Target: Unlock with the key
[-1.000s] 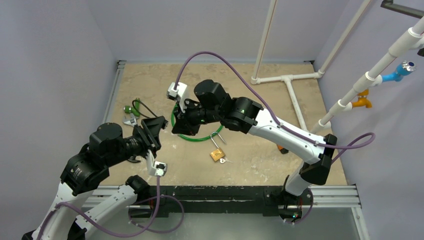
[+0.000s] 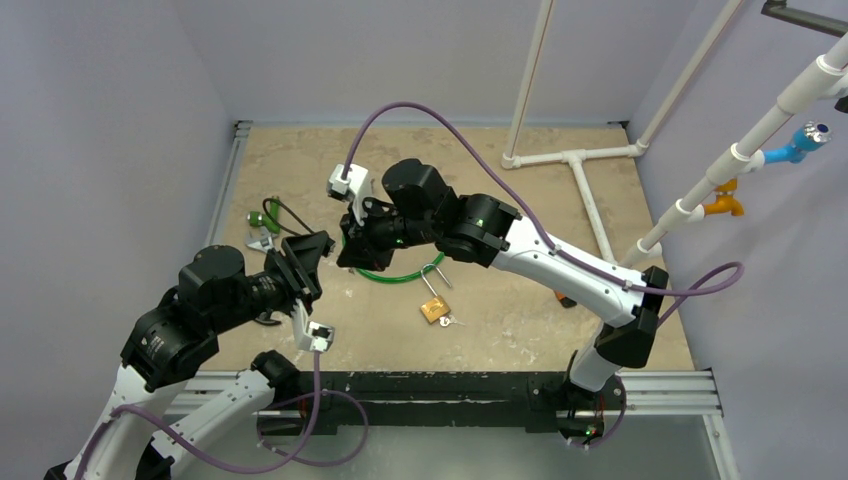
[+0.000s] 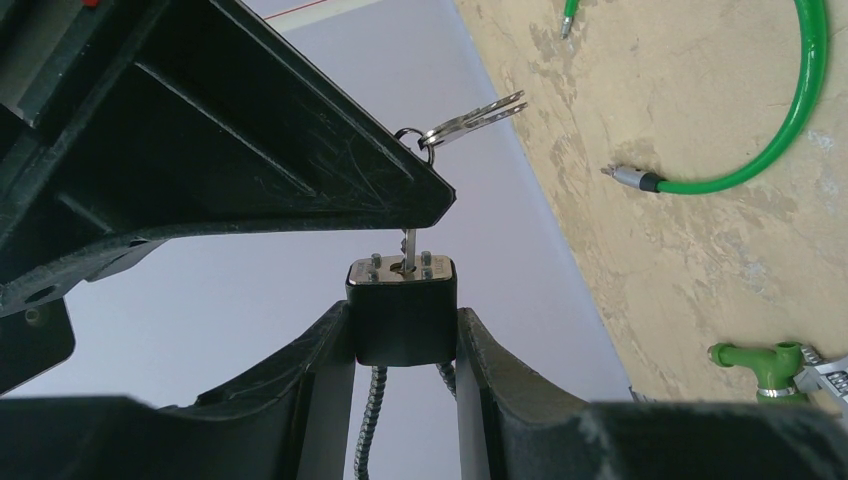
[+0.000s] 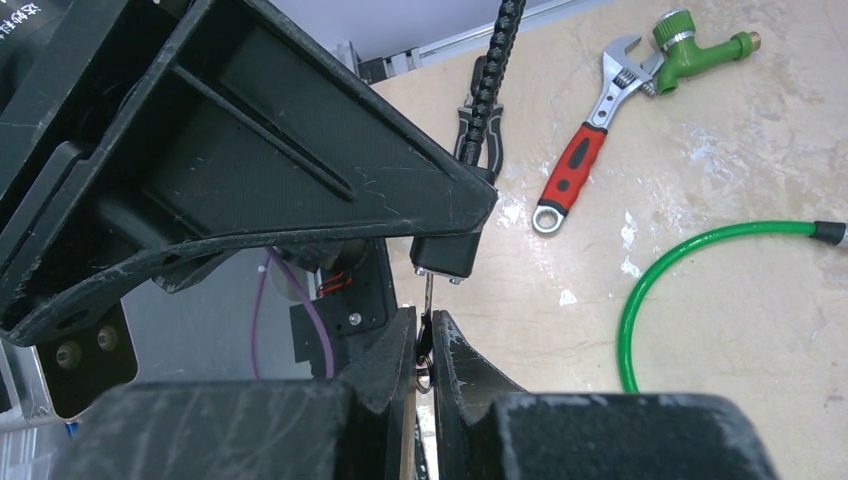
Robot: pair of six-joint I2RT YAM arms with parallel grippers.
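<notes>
My left gripper is shut on a black lock with a metal keyhole face and braided cable. My right gripper faces it from the right, shut on a key. The key's blade stands at the keyhole in both wrist views; how deep it is in is unclear. A ring with more keys hangs by the right fingers.
A brass padlock with keys lies on the board. A green hose, wrench, green tap and pliers lie around. White pipes stand at right.
My right gripper has moved slightly left, toward the left gripper and its lock. The left arm looks unmoved.
</notes>
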